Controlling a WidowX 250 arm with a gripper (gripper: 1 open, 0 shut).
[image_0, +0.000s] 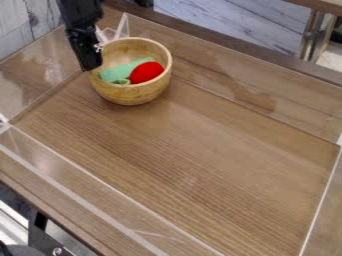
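A round wooden bowl (130, 90) sits on the wooden table at the upper left, holding a red object (146, 72) and a green object (123, 75). My black gripper (88, 62) is at the bowl's left rim, reaching down from the top edge. It looks shut, though its fingertips are small and dark against the bowl; nothing clearly shows between them.
The table (214, 170) is clear to the right and in front of the bowl. A raised wooden ledge (267, 8) runs along the top right, and a pale wall stands at the upper left.
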